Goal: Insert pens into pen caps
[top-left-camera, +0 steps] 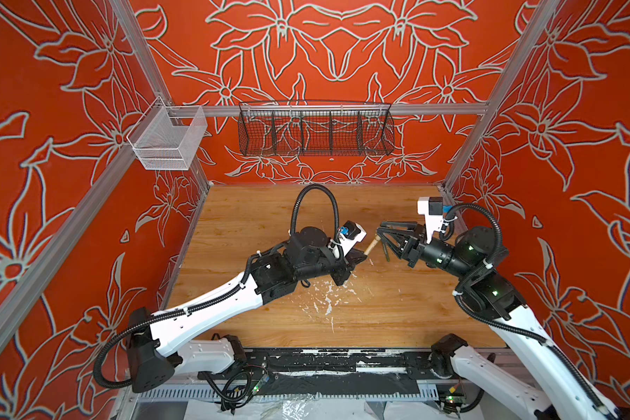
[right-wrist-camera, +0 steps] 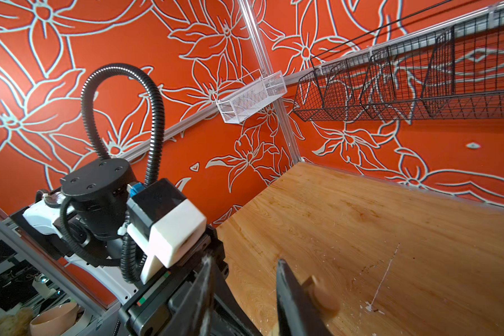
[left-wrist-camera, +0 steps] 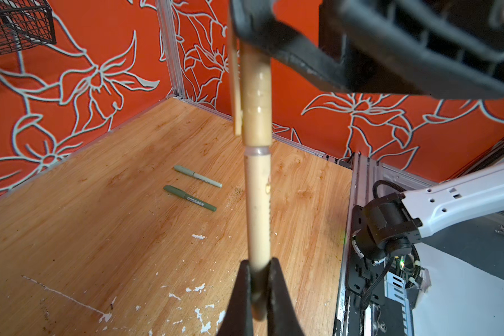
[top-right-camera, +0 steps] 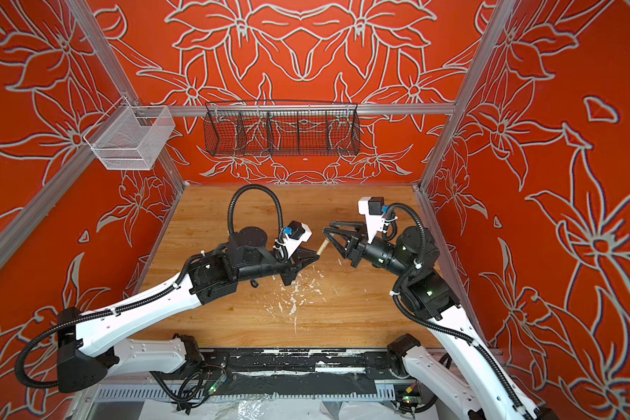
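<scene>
My left gripper is shut on the lower end of a cream pen (left-wrist-camera: 257, 201), held upright in the left wrist view, with a cream cap section (left-wrist-camera: 256, 112) at its top. My right gripper is part open around that top, its fingers close over it in the left wrist view; whether they touch cannot be told. A green pen (left-wrist-camera: 189, 198) and a pale pen (left-wrist-camera: 197, 176) lie on the table.
A black wire basket (top-left-camera: 315, 133) and a white mesh basket (top-left-camera: 168, 140) hang on the frame above the table (top-left-camera: 224, 231). White scuffs mark the middle of the table, which is otherwise largely clear.
</scene>
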